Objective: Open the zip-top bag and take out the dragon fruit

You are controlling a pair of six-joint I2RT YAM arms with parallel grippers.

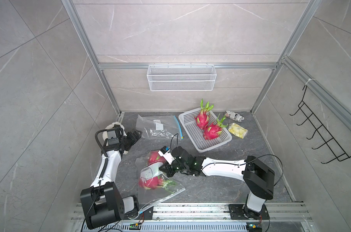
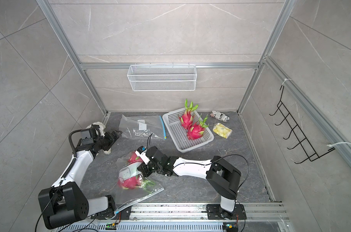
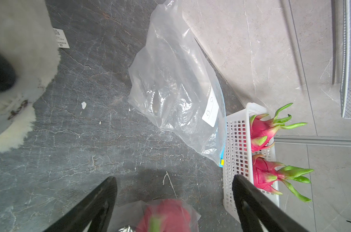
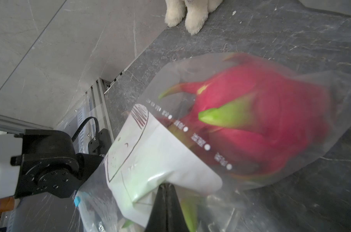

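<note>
A clear zip top bag [image 1: 169, 197] lies on the front left of the counter, its zip edge toward the front. Inside, two pink dragon fruits show, the rear dragon fruit [image 1: 155, 157] and the front dragon fruit [image 1: 149, 183]. A white label [image 4: 144, 154] crosses the bag's middle. My right gripper is shut, with its fingertips against the creased label. Whether bag film is pinched between them is hidden. My left gripper stands open at the back left, above the counter, nothing between its fingers.
A second, flat and empty zip bag [image 1: 156, 125] lies behind. Right of it stands a grey basket [image 1: 201, 148] with two dragon fruits. Small packs [image 1: 237, 130] lie beyond. A white plush toy [image 3: 28, 73] sits by the left wall. The front right counter is clear.
</note>
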